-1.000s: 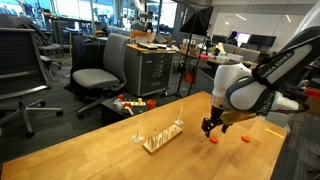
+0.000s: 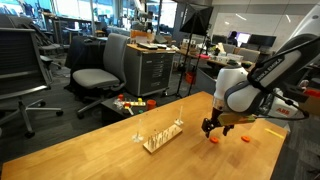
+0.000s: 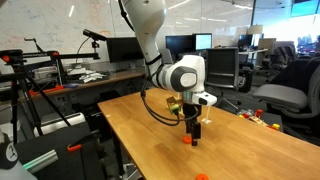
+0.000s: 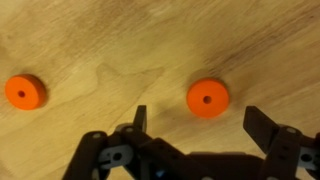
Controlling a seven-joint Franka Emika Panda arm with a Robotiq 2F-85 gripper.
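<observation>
An orange-red disc [image 4: 208, 98] with a small dark centre hole lies flat on the wooden table, just ahead of and between my fingers in the wrist view. My gripper stands open above it, holding nothing. A second orange disc [image 4: 25, 92] of the same kind rests apart at the left of that view. Both appear small in the first exterior view, one disc [image 2: 213, 140] below the gripper and the other disc [image 2: 246, 138] to its right.
A wooden rack with several pegs [image 2: 162, 138] stands on the table to the left of the arm. Several coloured items [image 2: 135, 104] lie on a separate low table beyond the wooden table. The table's left and front [image 2: 90, 160] are bare.
The gripper has come down slightly towards the table near the disc. The discs and the rack have not moved.
</observation>
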